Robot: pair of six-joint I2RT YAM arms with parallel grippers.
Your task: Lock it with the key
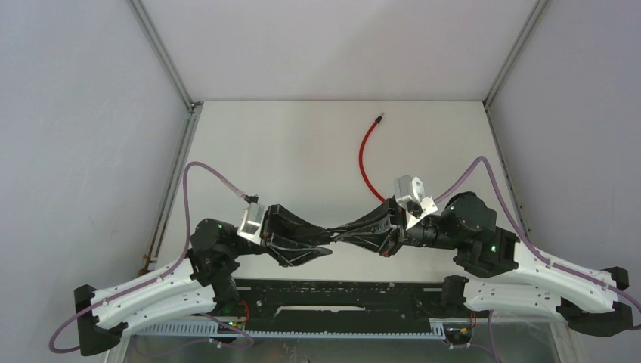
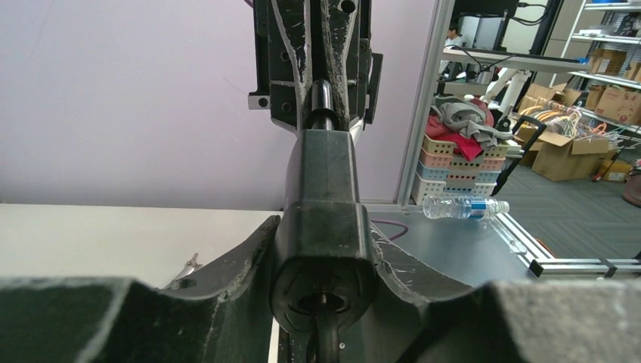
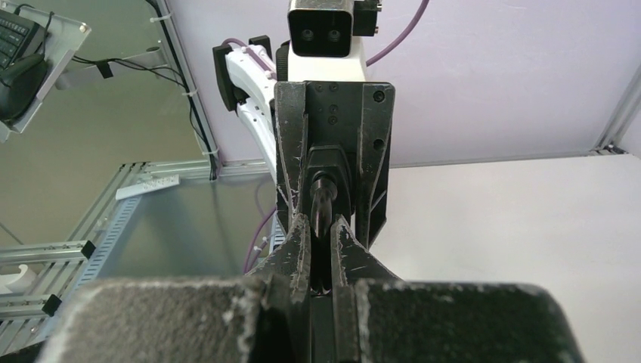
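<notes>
Above the middle of the table, my left gripper (image 1: pixel 326 240) and right gripper (image 1: pixel 344 234) meet tip to tip. In the left wrist view, the left gripper is shut on a black angular lock body (image 2: pixel 321 170), with a dark round opening in its near end. A shiny dark rod (image 2: pixel 322 94) runs from its far end to the other gripper's fingers. The right wrist view shows the right gripper shut on this rod (image 3: pixel 323 200), which reaches the lock body. The silver tip of the red cable shows beside the left finger. Whether a key sits in the lock cannot be made out.
A red cable (image 1: pixel 361 155) with a black and silver tip curves over the white table (image 1: pixel 272 144) and disappears beneath the right gripper. Walls enclose the back and sides. The table's left is clear.
</notes>
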